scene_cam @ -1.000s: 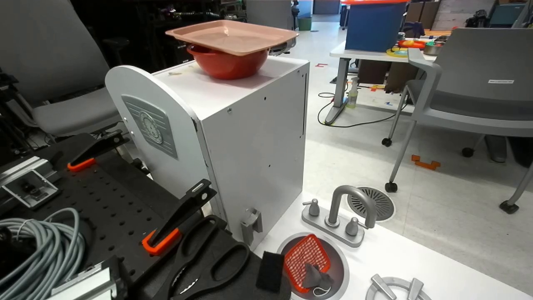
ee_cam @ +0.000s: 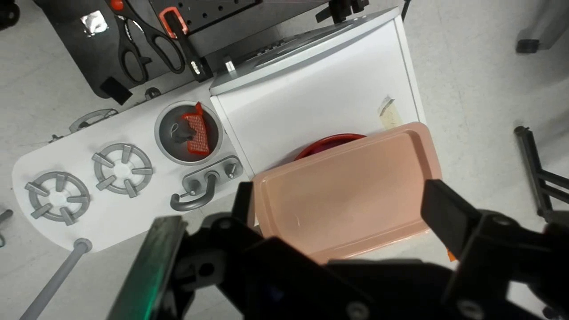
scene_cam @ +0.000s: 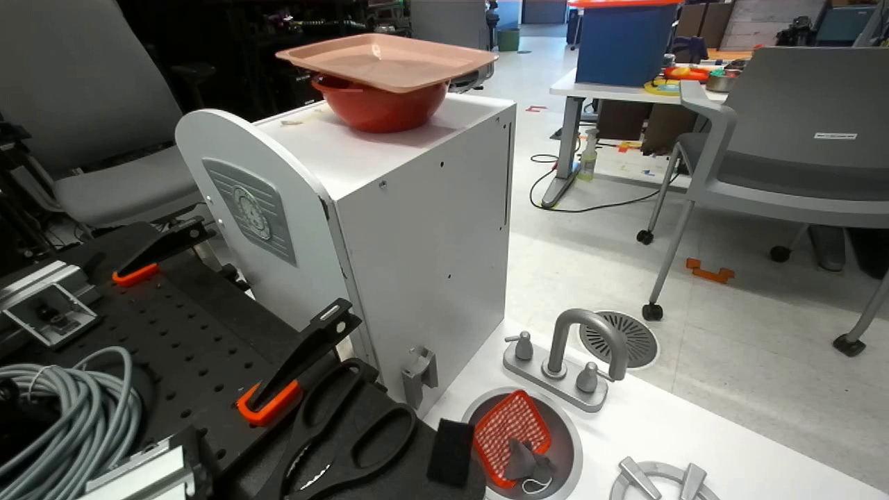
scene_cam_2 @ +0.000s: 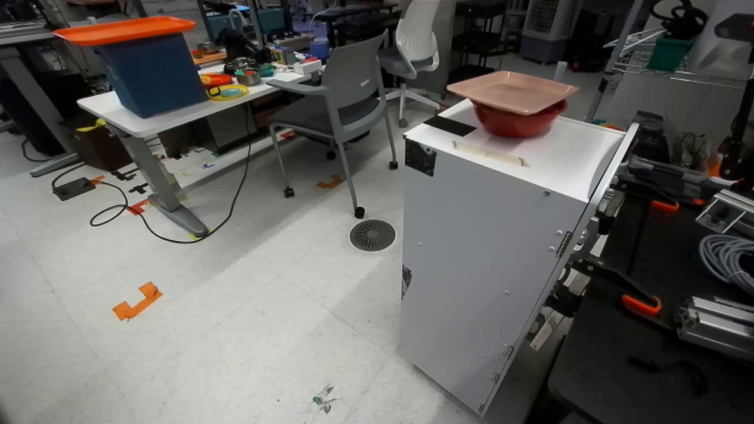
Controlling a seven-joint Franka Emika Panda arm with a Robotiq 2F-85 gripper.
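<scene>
My gripper appears only in the wrist view, its two dark fingers spread wide with nothing held between them. Beyond the gap lies a pink tray (ee_cam: 352, 194), seen from above. The tray rests crookedly on a red bowl (scene_cam: 385, 107), which stands on top of a white cabinet (scene_cam: 425, 225). Most of the bowl is covered by the tray from above, with just its rim showing. In the toy sink (ee_cam: 164, 130) lie a red mesh basket (ee_cam: 197, 133) and a small grey item (ee_cam: 182, 131).
A grey faucet (scene_cam: 583, 333) rises beside the sink, and two burner rings (ee_cam: 123, 170) sit on the white counter. Scissors (ee_cam: 139, 42) and clamps lie on the black workbench. A grey chair (scene_cam: 800, 125) and a desk with a blue bin (scene_cam_2: 152, 74) stand across the floor.
</scene>
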